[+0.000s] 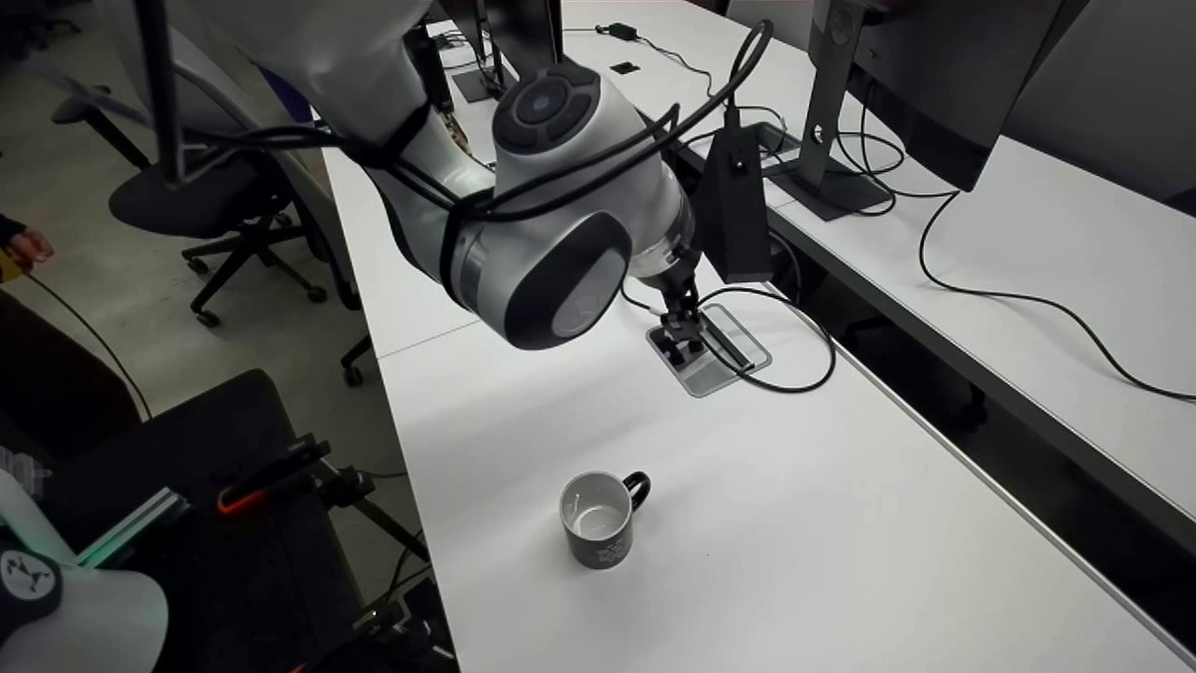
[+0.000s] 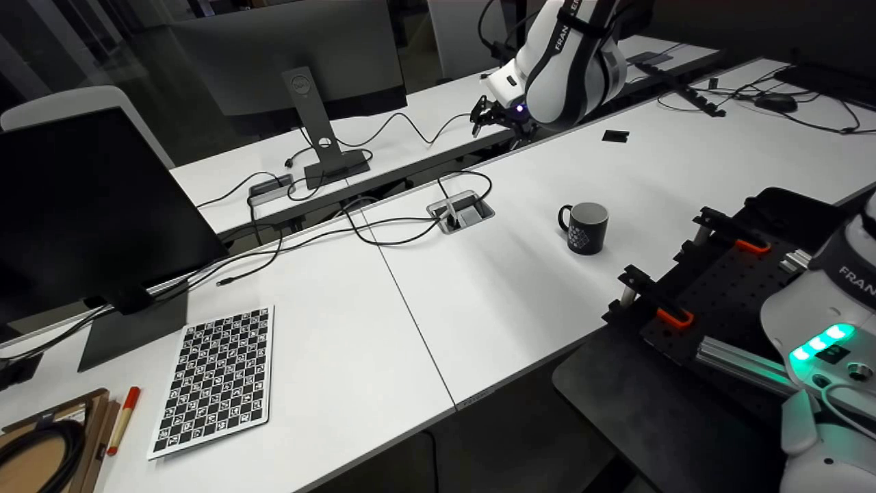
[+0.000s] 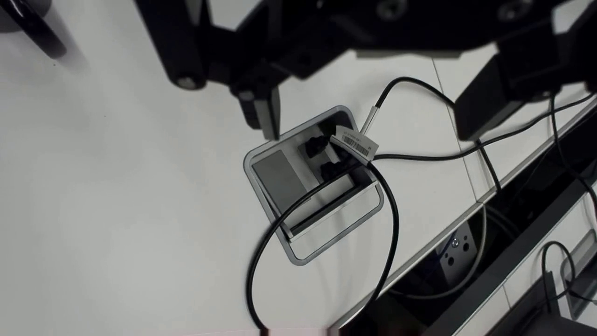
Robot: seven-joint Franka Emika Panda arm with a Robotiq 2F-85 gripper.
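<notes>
A dark mug [image 1: 597, 550] with a pale inside and a black handle stands upright on the white desk [image 1: 807, 527]. In exterior view 2 the same mug [image 2: 587, 234] sits right of the cable box [image 2: 461, 212]. My gripper is open and empty, its fingers spread wide above the desk. Below it in the wrist view lies the recessed cable box [image 3: 280, 176], with a black cable [image 3: 393, 224] looping out and a white label [image 3: 358, 144] on it. Only part of the mug's dark handle [image 3: 42, 33] shows at that view's upper left corner, well away from the fingers.
Monitors [image 2: 304, 66] stand along the back, with cables trailing over the desk. A checkered board [image 2: 217, 378] and a red-tipped marker [image 2: 123, 419] lie at the front left in exterior view 2. Bare desk surrounds the mug. A dark gap [image 1: 953, 381] parts the two desks.
</notes>
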